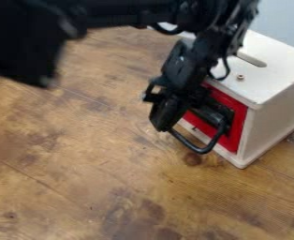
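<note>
A white box (pixel 265 94) with a red front panel (pixel 236 137) stands at the right of the wooden table. A black looped handle (pixel 202 145) sticks out low from the red panel. My black gripper (pixel 162 108) is at the box's front, over the upper part of the red panel and the handle, hiding much of both. I cannot tell how far its fingers are apart or whether anything is between them.
The table is clear to the left and in front of the box. A pale wall (pixel 277 28) stands behind it. My arm covers the top left of the view.
</note>
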